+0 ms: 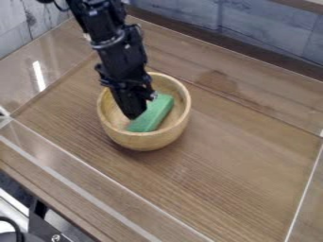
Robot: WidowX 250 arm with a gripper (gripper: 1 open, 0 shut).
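Observation:
A pale wooden bowl (pixel 173 137) sits on the table in the middle of the view, with a green object (pixel 154 113) lying inside it on the right. The black gripper (pixel 127 112) comes down from the top over the left part of the bowl, beside the green object. It looks shut, with nothing visible between its fingers; the tips are small and dark.
The wooden table (pixel 246 180) is clear to the right and in front of the bowl. Its left edge shows at the lower left, with dark floor and equipment beyond.

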